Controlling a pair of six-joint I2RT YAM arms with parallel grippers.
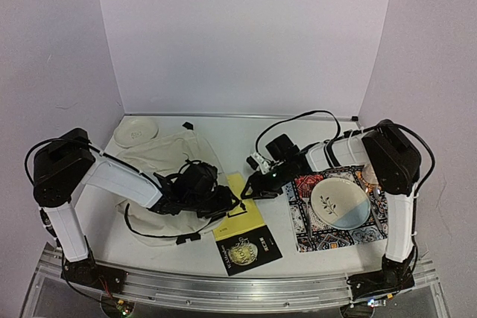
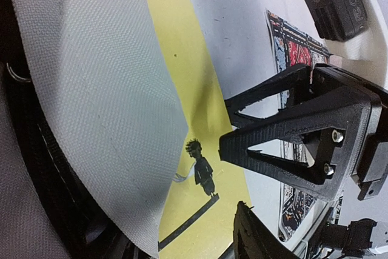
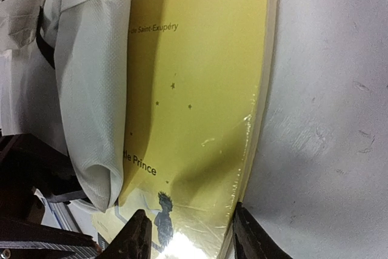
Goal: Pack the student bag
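Observation:
The yellow Little Prince book (image 1: 239, 221) lies flat, its left side covered by the edge of the cream bag (image 1: 160, 156). In the left wrist view, the bag's pale flap (image 2: 112, 89) overlaps the yellow cover. My left gripper is open over the lower part of the book, one finger beside the flap. My right gripper also stands open, with one of its fingers (image 3: 242, 235) at the book's page edge and the other above the cover. A black book (image 1: 248, 250) lies just below the yellow one.
To the right, a patterned mat (image 1: 328, 241) holds a plate (image 1: 340, 203) and cutlery. A white bowl (image 1: 136, 132) stands at the back left. The two grippers are close together above the yellow book. Bare table lies behind them.

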